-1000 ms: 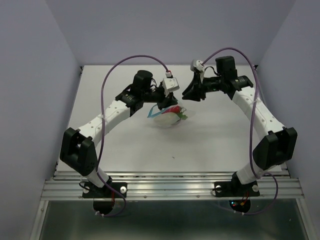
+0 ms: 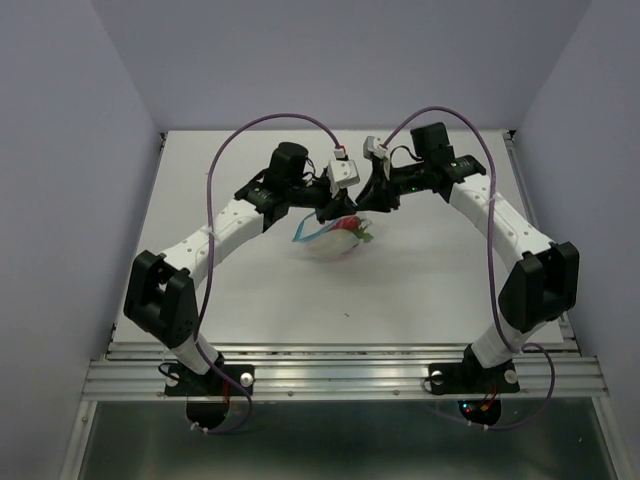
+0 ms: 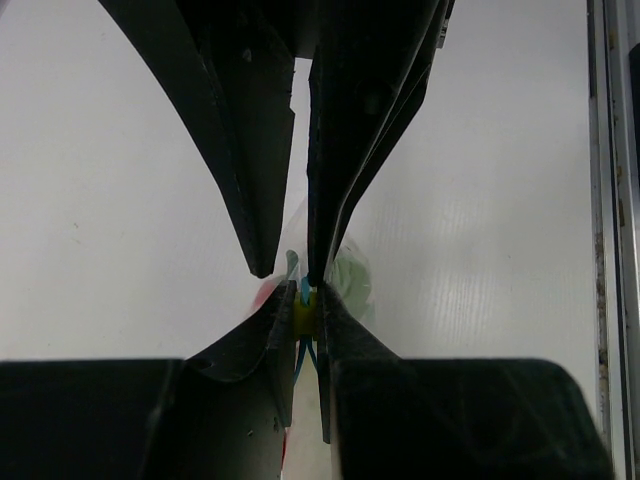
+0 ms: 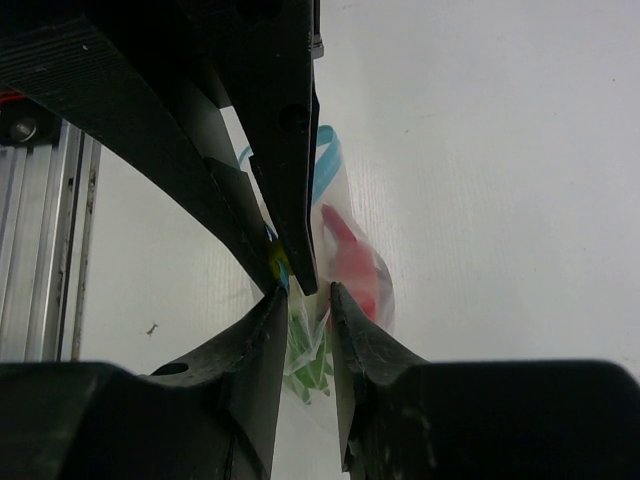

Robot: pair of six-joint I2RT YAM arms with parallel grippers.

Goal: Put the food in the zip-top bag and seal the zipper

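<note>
The clear zip bag (image 2: 326,247) lies mid-table, its blue zipper strip (image 2: 308,233) along the left side of its mouth. Inside are a red food piece (image 2: 350,224) and a green one (image 2: 363,234). My left gripper is shut on the bag's blue-edged mouth, where a small yellow piece (image 3: 304,318) shows between its fingers. Close beside it, at the bag's right end, my right gripper stands partly open. Clear film and the green food (image 4: 312,372) appear behind the gap between its fingers. Both arms hide much of the mouth from above.
The two grippers nearly touch over the bag, leaving little room between them. Elsewhere the white table (image 2: 420,290) is bare apart from a tiny dark speck (image 2: 347,315). A metal rail (image 2: 340,368) runs along the front edge.
My right gripper has come left and slightly down, closing in on the left one. The left arm and the bag have shifted only slightly.
</note>
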